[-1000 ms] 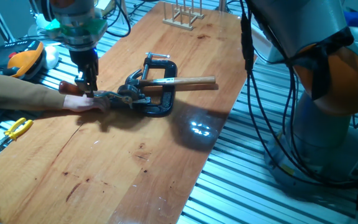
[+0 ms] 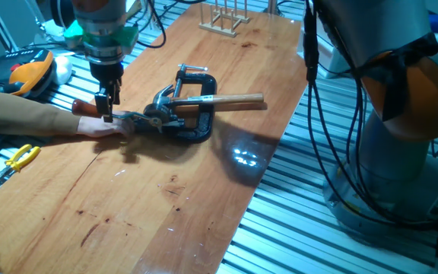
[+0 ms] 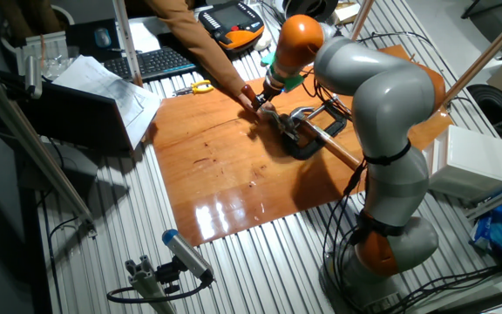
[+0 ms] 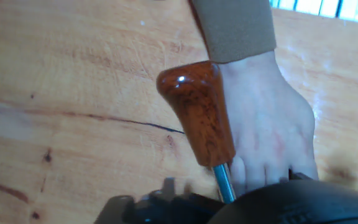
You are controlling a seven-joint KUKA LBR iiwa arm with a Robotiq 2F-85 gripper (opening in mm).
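Observation:
A tool with a glossy brown wooden handle (image 4: 201, 115) and a metal shaft (image 4: 224, 183) lies at the left of the wooden table. Beside the handle, a person's hand (image 4: 266, 118) rests in a brown sleeve. My gripper (image 2: 107, 114) points down right over the shaft, close to the hand. Dark gripper parts cover the bottom of the wrist view and hide where the shaft meets the fingers, so whether the fingers are open or shut does not show. Right of the hand lie a black C-clamp (image 2: 210, 122) and a hammer with a wooden handle (image 2: 234, 98), its head against the clamp.
Yellow-handled pliers (image 2: 23, 156) lie at the table's left edge. A wooden rack (image 2: 220, 29) stands at the far end. An orange and black device (image 3: 233, 26) sits beyond the table near the person's arm. The table's near half is clear.
Over the last second my gripper and wrist have shifted slightly and changed tilt above the shaft. The hand, clamp, hammer and handle look unmoved.

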